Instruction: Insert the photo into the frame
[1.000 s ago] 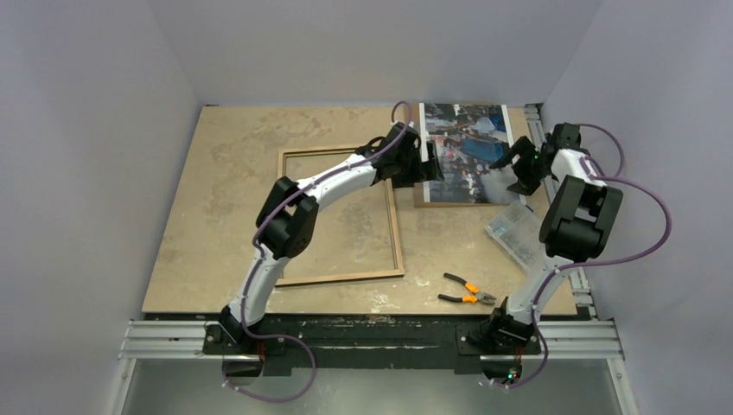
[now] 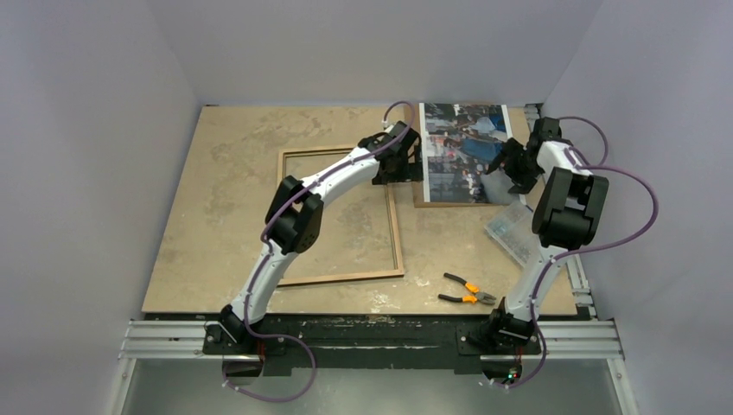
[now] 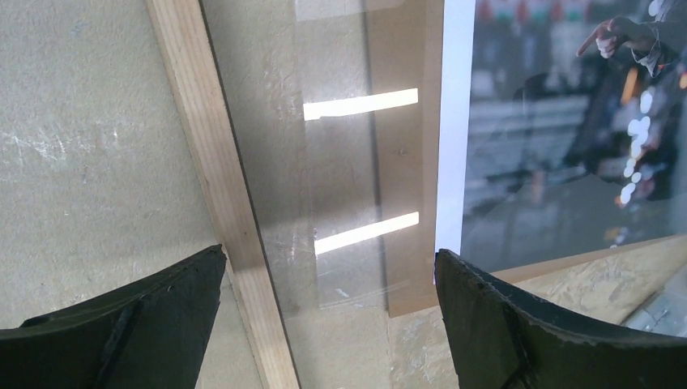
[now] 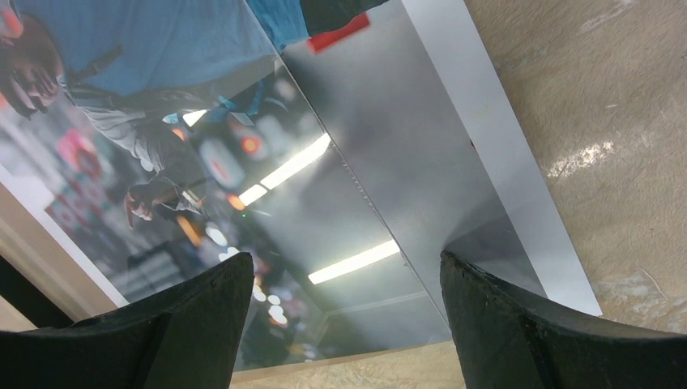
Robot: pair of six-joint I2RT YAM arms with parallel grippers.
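Observation:
The photo (image 2: 458,156), a glossy print with white borders, lies on a brown backing at the back right; its white edge (image 3: 451,121) shows in the left wrist view. The wooden frame (image 2: 394,242) lies empty left of it. My left gripper (image 2: 399,173) is open over the gap between frame and photo, its fingers either side of the left edge of a clear sheet (image 3: 348,162) that runs on over the photo. My right gripper (image 2: 510,169) is open over the photo's right part, one finger near its white right border (image 4: 518,186).
Pliers (image 2: 467,296) with orange-black handles lie at the front right. A clear plastic case (image 2: 510,233) sits below the photo, partly beside the right arm. The table's left side is clear.
My left gripper has shifted left, away from the photo toward the frame. My right gripper and arm have moved slightly left, over the photo. Both grippers remain open.

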